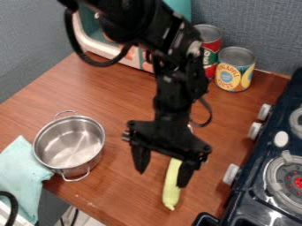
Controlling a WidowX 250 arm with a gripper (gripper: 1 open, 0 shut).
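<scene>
My black gripper [168, 164] is low over the wooden counter [118, 203], just above and partly over the upper end of a pale yellow corn cob [174, 190]. Its fingers stand apart. I cannot tell whether anything is between them. A steel pot [69, 141] sits to the left.
A black stove [283, 177] borders the right side. Two cans [235, 69] and a white-and-teal toy microwave [94, 31] stand at the back. A light blue cloth [21, 163] lies at the left edge. The middle-left counter is clear.
</scene>
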